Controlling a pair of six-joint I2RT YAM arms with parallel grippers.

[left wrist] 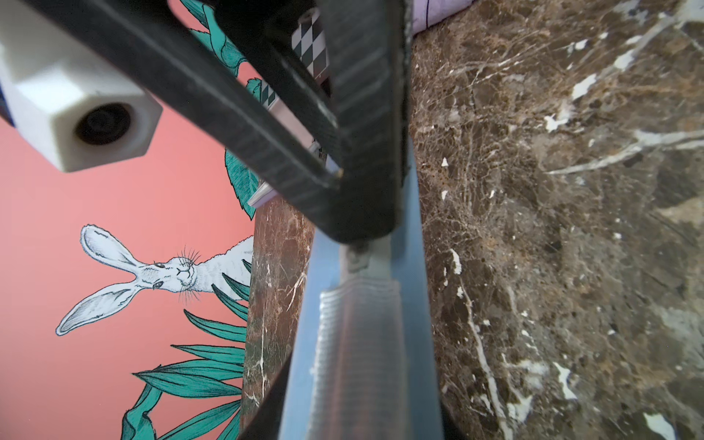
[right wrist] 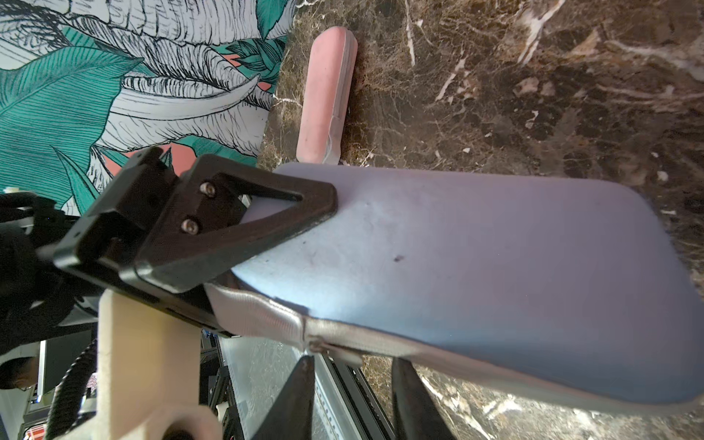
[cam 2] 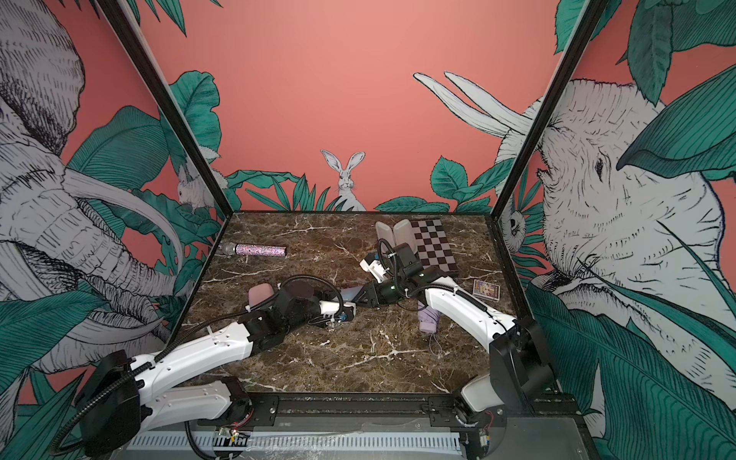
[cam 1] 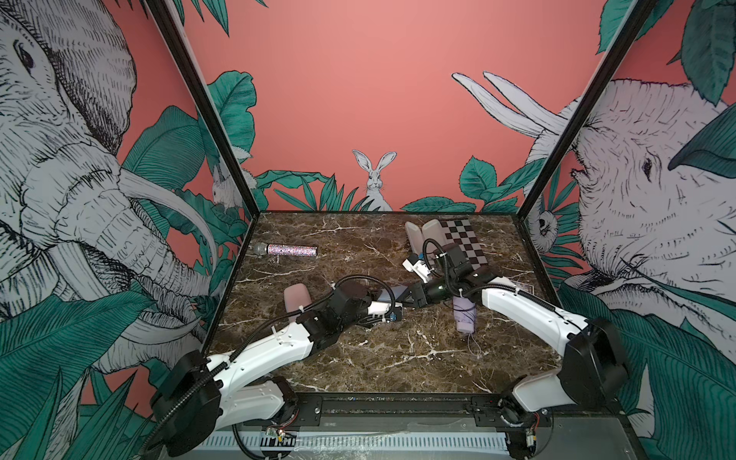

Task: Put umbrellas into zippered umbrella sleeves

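A long blue sleeve (right wrist: pixel 469 271) with a pale zipper along its edge is held above the table between both arms. My left gripper (cam 1: pixel 389 308) is shut on one end of it; a black finger (right wrist: pixel 293 212) lies across its flat side in the right wrist view. My right gripper stands open at the zipper edge, its fingertips close to the small zipper pull (right wrist: pixel 330 352). Whether they touch the pull is unclear. A lavender rolled umbrella (cam 1: pixel 464 316) with a cord lies to the right, a glittery microphone (cam 1: pixel 291 250) at the far left.
A pink sleeve (cam 1: pixel 296 296) lies on the left, behind my left arm. At the back right are two pale sleeves (cam 1: pixel 432 231) beside a checkered piece (cam 1: pixel 464 236). A small card (cam 2: pixel 486 289) sits near the right edge. The front middle of the table is clear.
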